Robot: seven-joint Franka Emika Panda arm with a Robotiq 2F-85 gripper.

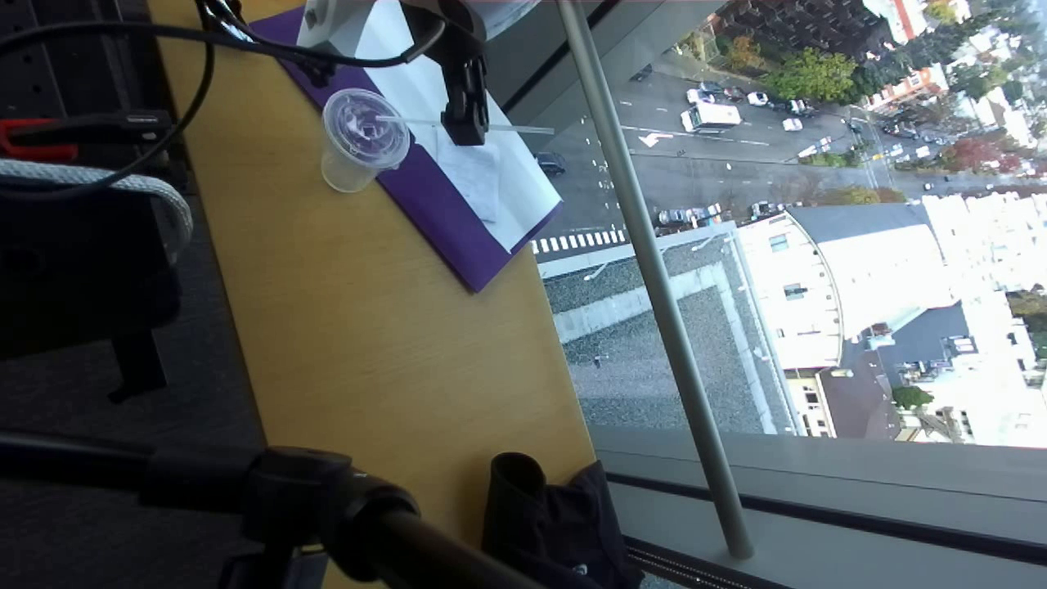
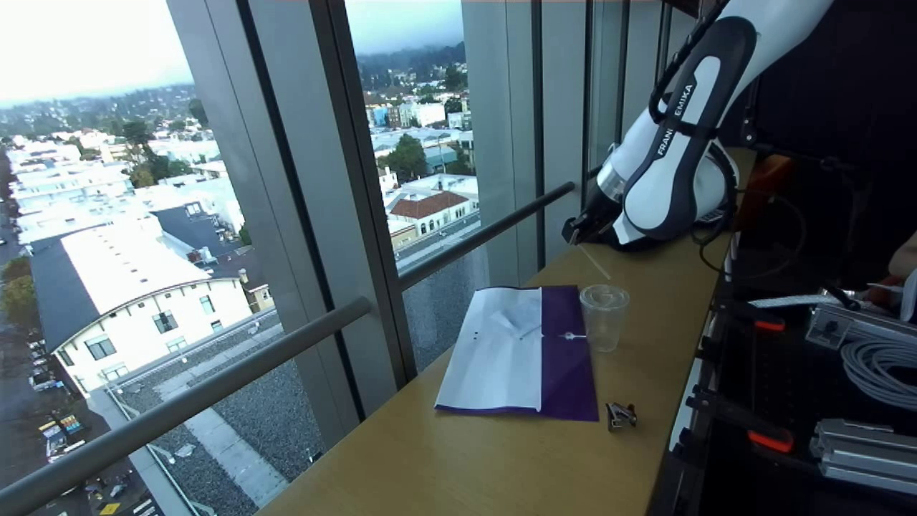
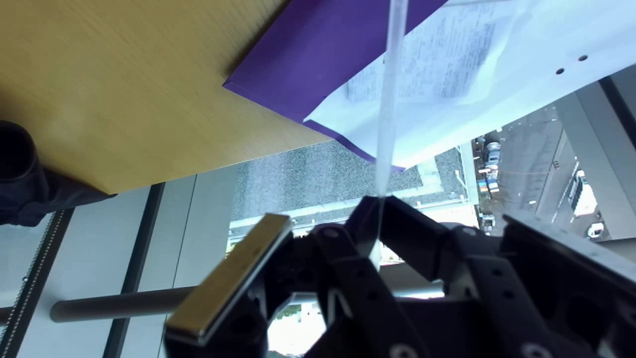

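A clear straw (image 3: 387,113) is pinched between the fingertips of my gripper, sticking out on both sides of it. In the first exterior view my gripper (image 1: 465,129) is over the white paper, and one end of the straw (image 1: 520,128) overlaps nothing but paper and window. The other end crosses the lid of a clear plastic cup (image 1: 365,147). From the second exterior view, the straw (image 2: 593,261) slants down from my gripper (image 2: 576,232), its lower end appearing a little above the upright cup (image 2: 604,319). The wrist view does not show the cup.
A purple folder (image 2: 569,378) with white paper (image 2: 490,370) lies beside the cup. A small metal object (image 2: 620,416) sits near the table edge. Dark cloth (image 1: 559,520) lies at the table's near end in the first exterior view. A rail (image 1: 648,255) runs along the window.
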